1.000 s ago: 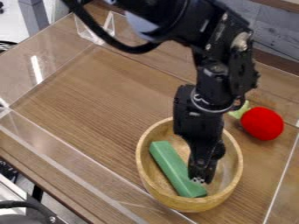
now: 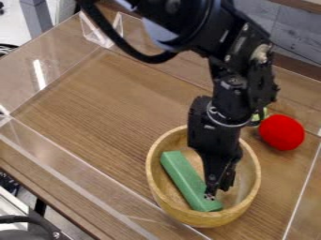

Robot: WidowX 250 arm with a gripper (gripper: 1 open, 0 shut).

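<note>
A green elongated block (image 2: 189, 180) lies slanted in a tan round bowl (image 2: 164, 164) at the lower middle of the camera view. The black gripper (image 2: 213, 183) reaches down from above over the bowl's right part, its tips beside the green block's right side. It is shut, and nothing clearly shows between its fingers; the arm hides part of the bowl's back.
A red ball (image 2: 282, 133) sits right of the arm, with a small green item partly hidden behind the wrist. The wooden table (image 2: 88, 108) is clear to the left. A clear container stands at the back left.
The arm has shifted slightly over the bowl, and its finger parts have come closer together. The green block and the red ball look unmoved.
</note>
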